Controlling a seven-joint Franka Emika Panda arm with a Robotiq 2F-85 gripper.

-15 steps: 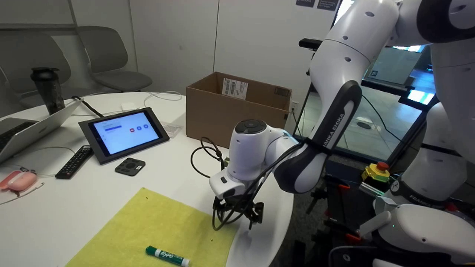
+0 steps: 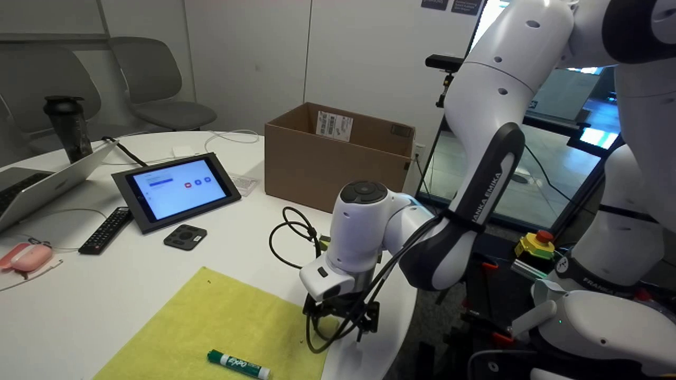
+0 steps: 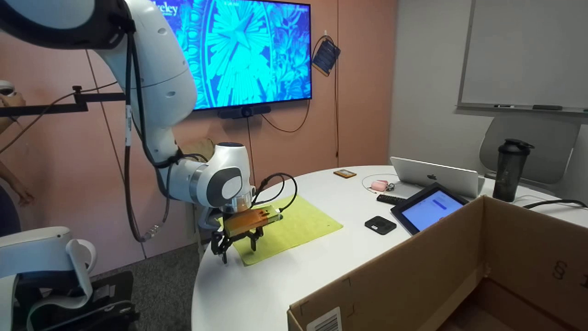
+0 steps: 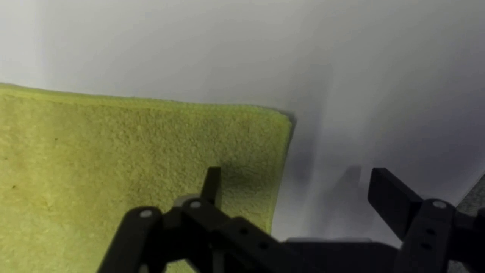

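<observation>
A yellow cloth (image 2: 215,316) lies flat on the white round table. In the wrist view, one corner of the cloth (image 4: 136,145) sits between and in front of the fingers. My gripper is open with nothing held: its left finger is over the cloth, its right one over bare table. From the other side, the gripper (image 3: 238,251) stands low over the cloth's near corner, pointing down; whether the tips touch is hard to tell. A green Expo marker (image 2: 238,364) rests on the cloth in the first exterior view and is out of the wrist view.
An open cardboard box (image 2: 336,168) stands behind the arm. A tablet (image 2: 177,188), a black puck-like device (image 2: 185,237), a remote (image 2: 106,230), a pink case (image 2: 28,256) and a laptop (image 3: 435,175) occupy the far side. The table's edge is close beside the gripper.
My arm has come down and slightly to the right in the first exterior view, bringing the gripper lower over the cloth's corner. Cloth and marker have stayed put.
</observation>
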